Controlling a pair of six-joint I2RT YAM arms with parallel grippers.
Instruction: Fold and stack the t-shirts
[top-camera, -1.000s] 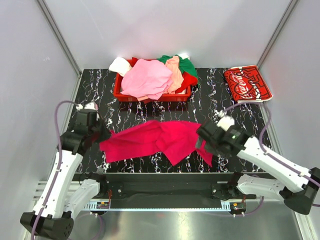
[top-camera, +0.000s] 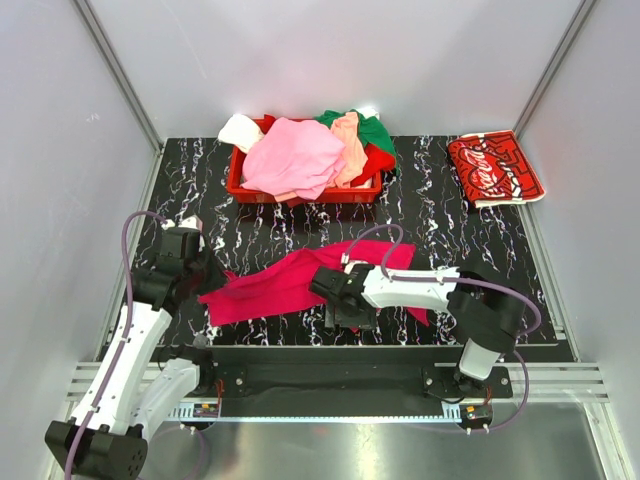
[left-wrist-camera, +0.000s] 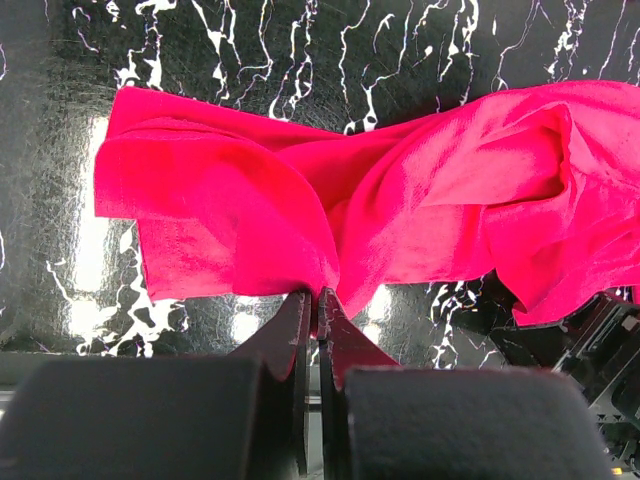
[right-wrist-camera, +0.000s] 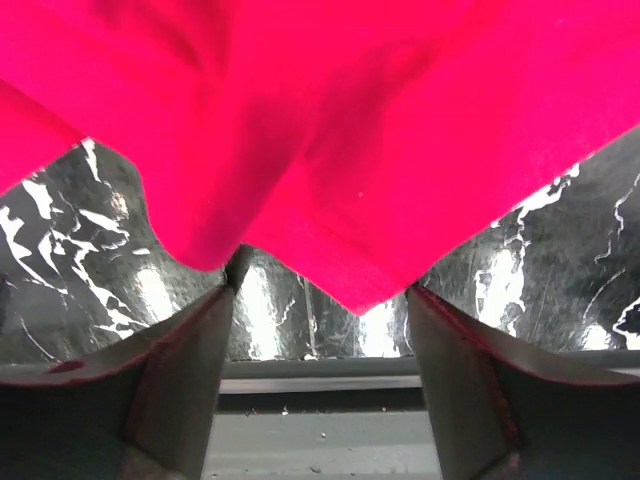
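Observation:
A crimson t-shirt (top-camera: 265, 291) lies rumpled and stretched sideways across the front of the table. At its left part, my left gripper is shut with cloth gathered at its fingertips; creases run out from that point. My right gripper is open over the shirt's front edge, near the middle. A pointed corner of the shirt (right-wrist-camera: 365, 285) lies between its spread fingers, not pinched. The right arm hides part of the shirt in the top view. A folded red shirt with white lettering (top-camera: 494, 168) rests at the back right.
A red basket (top-camera: 310, 196) at the back holds several heaped garments, with a pink one (top-camera: 295, 157) on top. Bare black marbled table (top-camera: 440, 230) shows between the basket and the folded shirt. The table's front edge runs close to both grippers.
My right gripper has swept left along the front of the shirt, from its right end to near the middle. The left gripper has shifted slightly.

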